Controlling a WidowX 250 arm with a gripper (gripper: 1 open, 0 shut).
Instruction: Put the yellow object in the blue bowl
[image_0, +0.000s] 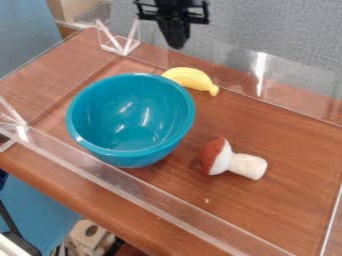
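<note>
A curved yellow object, like a banana, lies on the wooden table behind the blue bowl, close to the bowl's rim without being inside it. The bowl stands upright and looks empty. Above and behind the yellow object, at the top edge of the camera view, hangs my dark gripper, pointing down. It is clear of both the object and the bowl. Its fingers are small and dark, and whether they are apart is not discernible.
To the right of the bowl lies a red-and-white mushroom-shaped toy. Clear low walls edge the table, with white brackets at the back left. Bare wood stretches across the right side.
</note>
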